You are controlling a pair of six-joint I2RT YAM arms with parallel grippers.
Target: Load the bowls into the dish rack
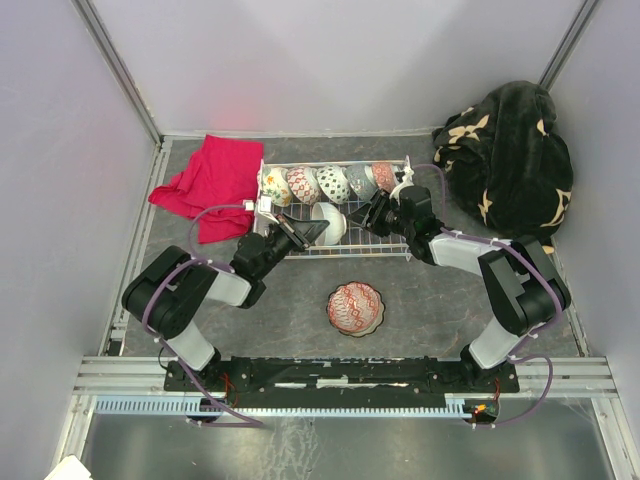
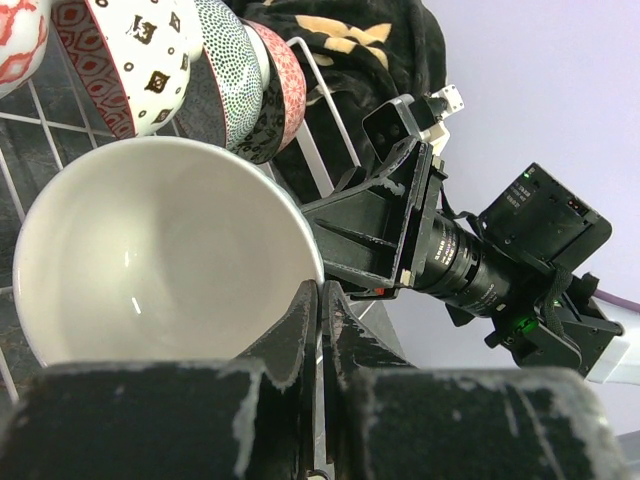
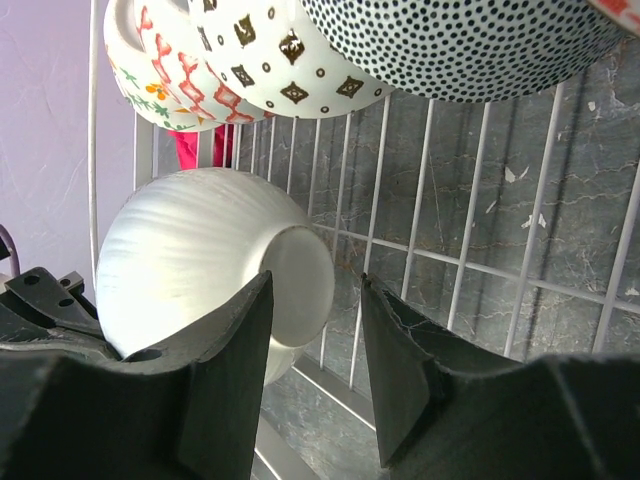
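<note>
A plain white bowl (image 1: 331, 224) stands on its side above the front part of the wire dish rack (image 1: 345, 253). In the left wrist view its inside (image 2: 165, 255) faces me, and my left gripper is shut on its rim. The bowl's foot (image 3: 303, 285) points toward my right gripper, whose fingers stand somewhat apart. Whether they touch the foot is unclear. A red-patterned bowl (image 1: 355, 308) sits on the table in front of the rack.
Several patterned bowls, among them a black-dotted one (image 1: 333, 183), fill the rack's back row. Red cloth (image 1: 215, 185) lies at left, a dark fleece (image 1: 510, 155) at right. Rack wires (image 3: 425, 190) are bare beside the white bowl.
</note>
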